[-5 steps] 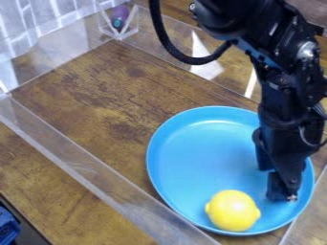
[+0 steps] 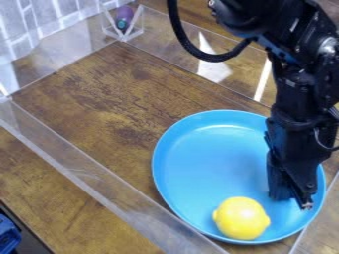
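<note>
A light blue plate (image 2: 192, 174) lies on the wooden surface at lower right, with a yellow lemon-like object (image 2: 241, 217) near its front. My black gripper (image 2: 298, 187) reaches down from the top right over the plate's right side, behind and right of the yellow object and apart from it. Its fingertips are dark and overlap one another in this view, so I cannot tell how they stand.
Clear plastic walls (image 2: 99, 184) border the wooden floor at front left and along the back. A small purple and green item (image 2: 125, 20) is at the top left. The wood left of the plate is bare.
My gripper has shifted slightly at the plate's right side over the last second. The plate and yellow object look unmoved.
</note>
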